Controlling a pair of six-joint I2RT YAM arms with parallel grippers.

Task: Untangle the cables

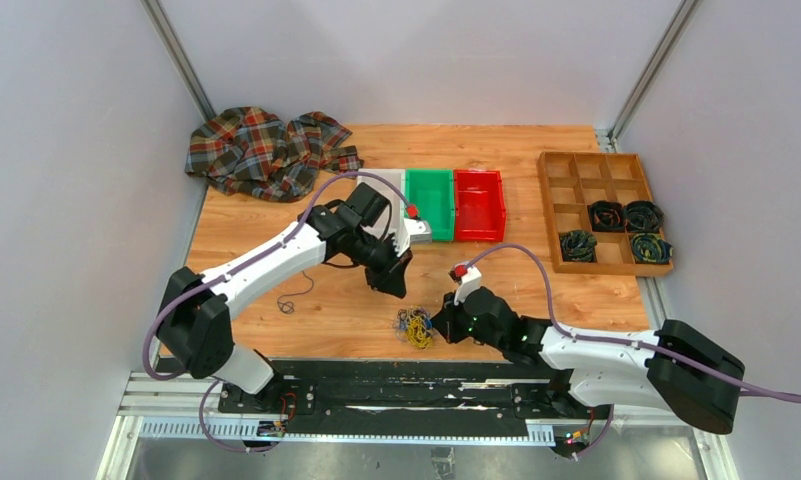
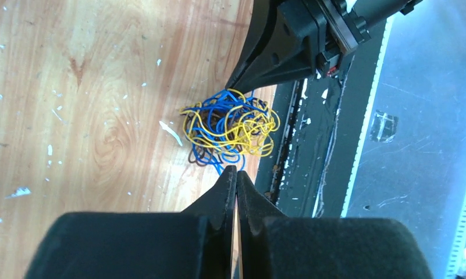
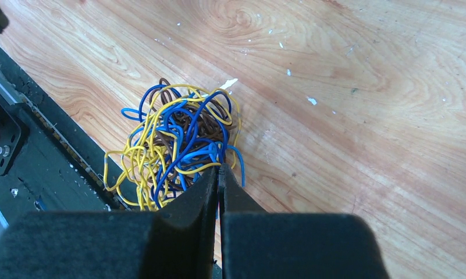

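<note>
A tangle of yellow, blue and brown cables [image 1: 415, 327] lies in a heap near the table's front edge. My left gripper is above the table, clear of the heap; its fingertips look together, with nothing seen between them. At the heap's right side in the top view, my right gripper is shut with its tips against the cables. Yellow and blue strands [image 3: 209, 151] run right by those tips, and whether one is pinched there cannot be made out. Part of the heap is hidden behind the right fingers in the right wrist view.
A thin loose cable [image 1: 288, 305] lies left of the heap. White, green [image 1: 431, 205] and red [image 1: 479, 205] bins stand behind. At the right is a wooden divided box [image 1: 561, 170] with coiled cables, and a plaid cloth [image 1: 261, 155] lies back left.
</note>
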